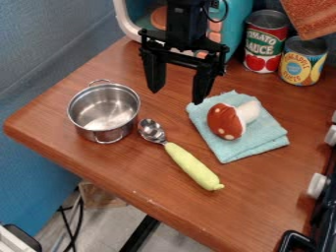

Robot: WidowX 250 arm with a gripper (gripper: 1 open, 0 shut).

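My black gripper [176,83] hangs at the top centre over the wooden table, its two fingers wide apart with nothing between them. Below and left sits a steel pot [102,113]. A spoon [153,132] lies with its yellow-green handle toward the front right. To the right, a red-and-white mushroom toy [230,120] rests on a light blue cloth [251,143].
A tomato sauce can [264,44] and a yellow can [302,61] stand at the back right, near a teal bin [230,22] and an orange towel [312,14]. A black stove-like object [319,202] occupies the right edge. The table's left-front area [53,128] is mostly clear.
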